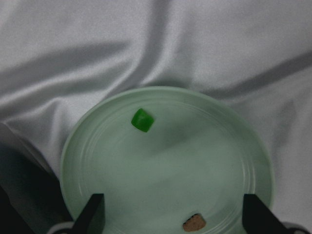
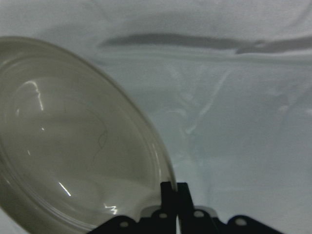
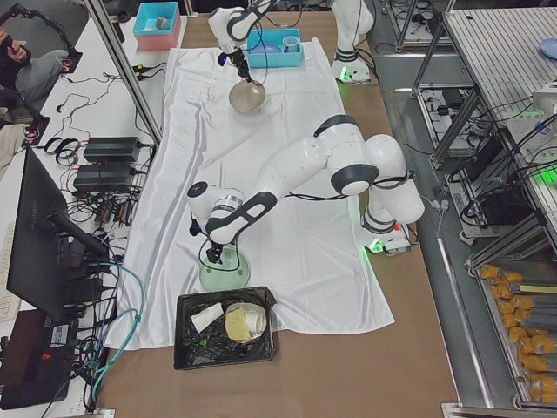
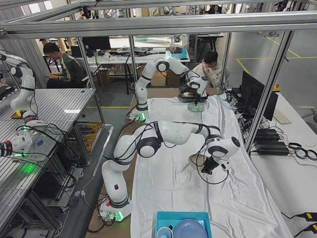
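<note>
A pale green plate point(image 1: 161, 161) lies on the white cloth, holding a green cube point(image 1: 143, 120) and a small brown piece point(image 1: 194, 223). My left gripper is open above the plate, its fingertips apart at the lower edge of the left wrist view. A beige dish point(image 2: 63, 141) is held up above the cloth farther along. My right gripper is shut on that dish's rim, as the right wrist view shows.
A black lined tray point(image 3: 200, 348) with containers sits beyond the green plate. A blue bin point(image 4: 163, 218) with dishes stands at the other end. The cloth between the plate and the dish is mostly clear.
</note>
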